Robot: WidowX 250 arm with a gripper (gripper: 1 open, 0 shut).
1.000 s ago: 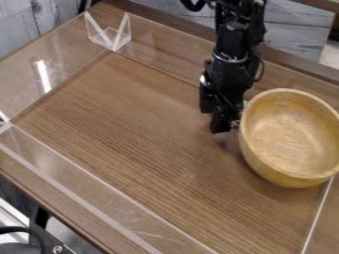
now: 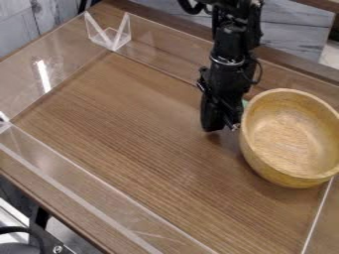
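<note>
The black robot arm reaches down from the top to the wooden surface, its gripper (image 2: 213,120) low beside the left rim of a large cream oval bowl (image 2: 288,134). The gripper looks shut; whether anything lies between its fingers is hard to see. A small pale greenish item behind the gripper, by the bowl's rim, is mostly hidden.
A clear plastic holder stands at the back left. The wooden tabletop (image 2: 119,139) is empty across its middle and front left. A pale wall runs along the back.
The gripper has shifted very slightly over the last second, staying beside the bowl's left rim. The bowl looks unmoved.
</note>
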